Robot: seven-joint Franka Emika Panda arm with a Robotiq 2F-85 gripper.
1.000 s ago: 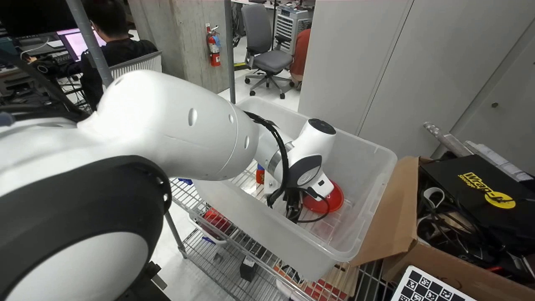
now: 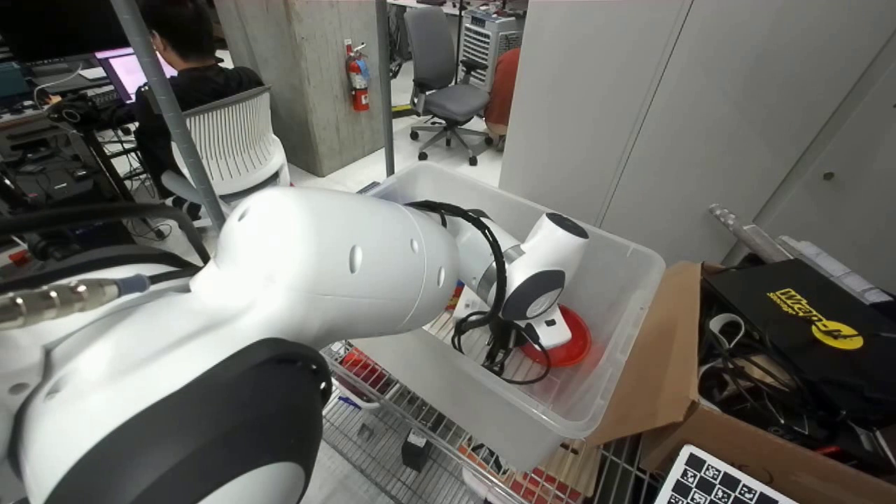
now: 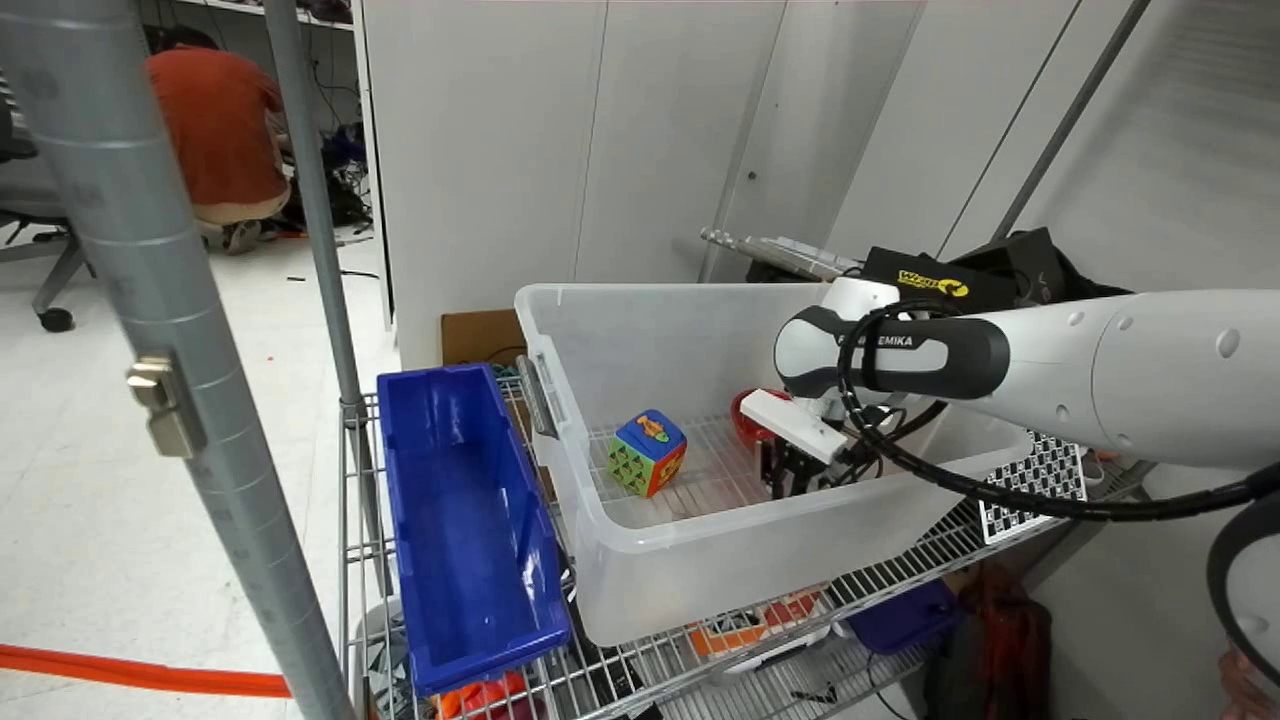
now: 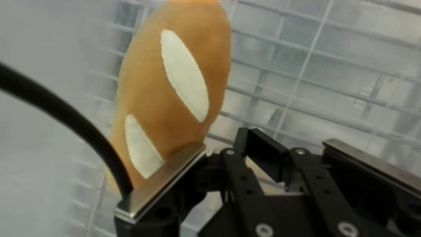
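A brown plush loaf (image 4: 173, 79) with two white slashes lies on the clear bin's floor, left of the gripper in the wrist view. Its top end runs out toward the frame's upper edge. The black fingertips have come together with nothing between them, and the metal bracket on the left side overlaps the loaf's lower part. In exterior view 2, the dark gripper (image 3: 786, 468) hangs low inside the translucent bin (image 3: 708, 576). The loaf cannot be made out in either exterior view.
A red bowl (image 2: 567, 336) sits behind the wrist. A colourful cube (image 3: 648, 452) rests at the bin's other end, with bare floor around it. Beyond that end stands an empty blue bin (image 3: 468, 540). A cardboard box (image 2: 672, 353) flanks the clear bin.
In exterior view 1 the arm moved right and slightly down. Just now the brown plush loaf slipped out of my gripper's fingers inside the clear bin.
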